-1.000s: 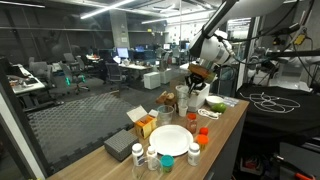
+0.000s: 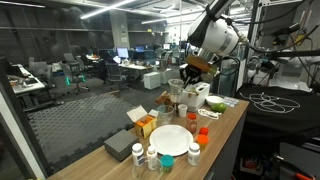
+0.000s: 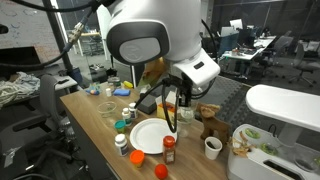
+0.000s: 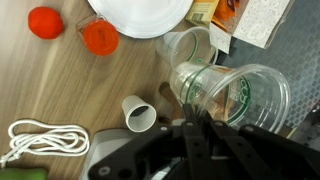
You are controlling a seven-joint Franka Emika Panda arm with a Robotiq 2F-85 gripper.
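A clear see-through container (image 4: pixel 262 88) hangs in my gripper. The fingers appear shut on its rim or wall, and its mouth faces the camera in the wrist view. Below it, partly covered by it, a second clear cup (image 4: pixel 186 46) stands on the table beside the white plate (image 4: pixel 142 12). From exterior view 1, the gripper (image 2: pixel 188 78) is above the far part of the table, with the held container small and hard to make out. In exterior view 2 the arm hides much of the grip.
A small white cup (image 4: pixel 139 113), a red-lidded jar (image 4: pixel 100 37) and a red tomato-like ball (image 4: pixel 45 22) are close by. White rope (image 4: pixel 48 140) lies near a pale bin edge (image 4: pixel 115 150). The orange box (image 2: pixel 143 122) stands beside the plate. Bare wood shows at the table's near-left end.
In exterior view 1 my arm has risen and swung toward the camera and slightly left. The clear container has come up with the gripper; the table objects look unmoved.
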